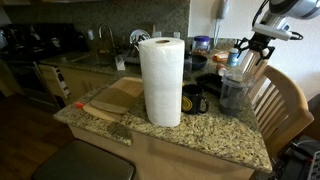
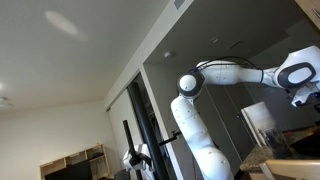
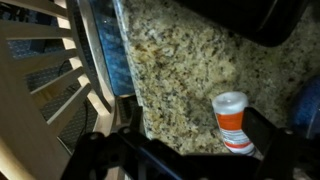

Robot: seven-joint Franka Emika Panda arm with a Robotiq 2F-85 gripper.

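Observation:
My gripper (image 1: 254, 48) hangs over the right end of the counter in exterior view 1, its fingers spread and nothing seen between them. Looking down in the wrist view, a small bottle with a white cap and orange label (image 3: 233, 122) stands on the speckled countertop, close to the right-hand finger (image 3: 262, 132). The gripper's other finger is well to the left of it. The part of the bottle nearest that right-hand finger is partly covered.
A clear pitcher (image 1: 235, 92), black mug (image 1: 192, 100) and paper towel roll (image 1: 162, 85) stand on the counter. A dark tray (image 3: 262, 15) lies at the top of the wrist view. Wooden chairs (image 1: 288, 100) stand past the counter's right edge.

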